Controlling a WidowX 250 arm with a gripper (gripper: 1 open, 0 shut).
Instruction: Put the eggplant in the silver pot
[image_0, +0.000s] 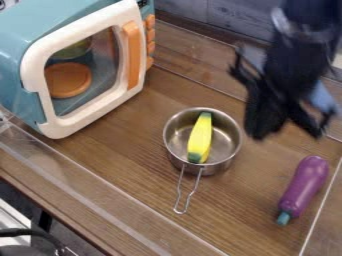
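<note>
The purple eggplant (303, 187) lies on the wooden counter at the right, its teal stem end pointing toward the front. A silver pot (174, 138) stands near the middle, its wire handle toward the front. Inside the pot leans a yellow toy (199, 138) with a green tip. Blurred by motion, my gripper (283, 132) hangs up and behind the eggplant, clear of it. No object shows in its grasp, though blur hides how its fingers stand.
A blue and white toy oven (83, 118) with an orange handle fills the back left, an orange disc (68, 80) inside. Bare counter (241, 205) lies between pot and eggplant. Dark cables show at the front left corner.
</note>
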